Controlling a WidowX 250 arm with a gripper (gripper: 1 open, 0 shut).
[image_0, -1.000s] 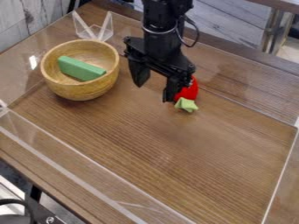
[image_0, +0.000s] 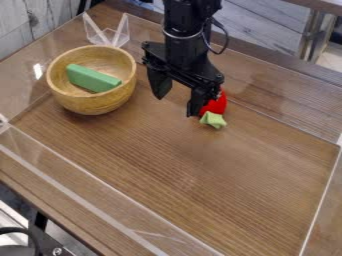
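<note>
My gripper (image_0: 182, 92) hangs over the middle of the wooden table, open, with its dark fingers spread wide. Just right of it a red object (image_0: 215, 101) lies on the table, partly behind the right finger. A small pale green piece (image_0: 213, 120) lies just below the red one. At the upper left a wooden bowl (image_0: 70, 96) holds a green block (image_0: 94, 80).
The lower half of the table (image_0: 171, 200) is clear, as is the area to the upper right. Table edges show at the far right and top right, and a dark cable or object sits at the lower left corner.
The gripper has not moved. The bowl and the objects by the gripper lie where they were.
</note>
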